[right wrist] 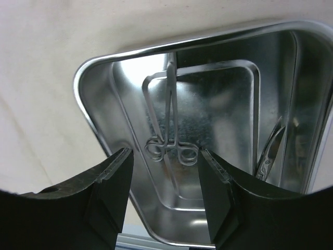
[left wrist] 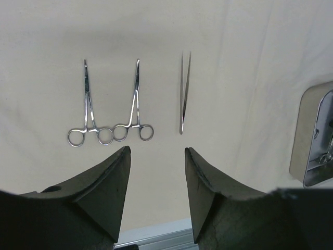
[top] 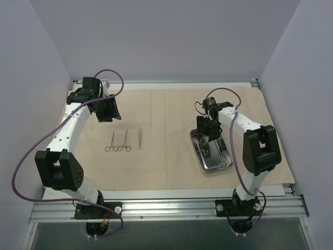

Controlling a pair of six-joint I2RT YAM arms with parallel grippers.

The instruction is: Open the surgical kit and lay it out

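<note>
Two hemostats (left wrist: 133, 104) and a pair of tweezers (left wrist: 183, 99) lie side by side on the cloth at the left. Above them my left gripper is partly open, empty. My right gripper hangs partly open over the steel tray (top: 210, 166), with nothing between its fingers. Inside the tray, in the right wrist view, lie a scissor-like ringed instrument (right wrist: 171, 104) and a slim curved instrument (right wrist: 269, 151); other contents are partly hidden by the gripper.
The beige cloth (top: 166, 130) is clear through its middle and along the back. Walls stand on both sides, and a rail runs along the front edge.
</note>
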